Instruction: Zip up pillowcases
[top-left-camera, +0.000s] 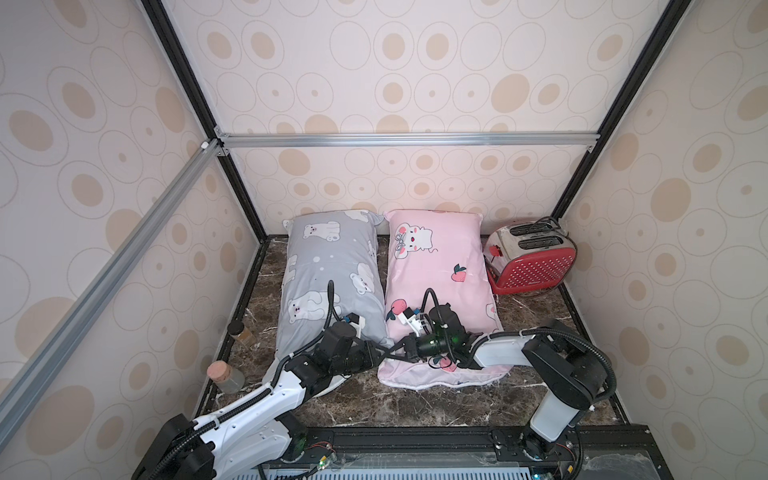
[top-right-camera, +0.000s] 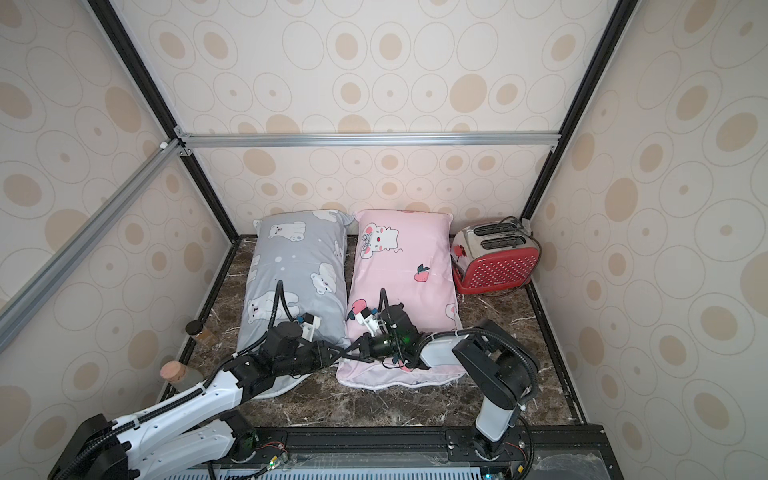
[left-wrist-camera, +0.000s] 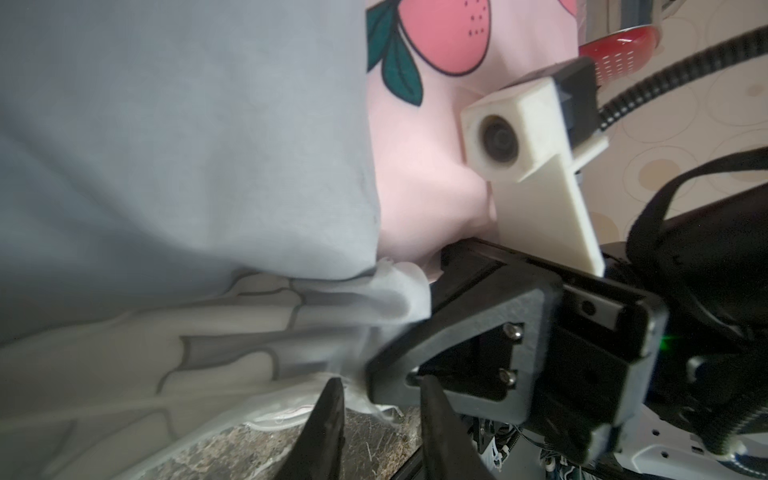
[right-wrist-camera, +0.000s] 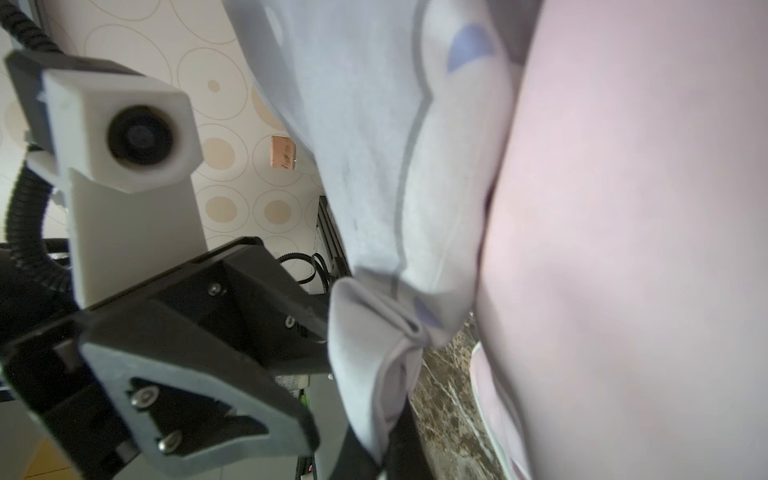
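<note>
The grey bear-print pillowcase (top-left-camera: 328, 256) lies on the left, its near end loose and folded. Beside it is the pink pillowcase (top-left-camera: 432, 280), with a strawberry and mouse print. My right gripper is shut on the grey case's near right corner, which bunches up between its fingers. From the left comes my left gripper, its fingers (left-wrist-camera: 324, 428) parted, close to the right gripper's tip and the grey case's pale edge (left-wrist-camera: 280, 404). No cloth shows clearly pinched in the left fingers. The zip slider cannot be made out.
A red and cream toaster (top-left-camera: 530, 260) stands at the back right. Two small jars, one dark-topped (top-left-camera: 240, 332) and one pink-lidded (top-left-camera: 225, 375), stand at the left edge. Bare marble counter (top-left-camera: 384, 412) runs along the front.
</note>
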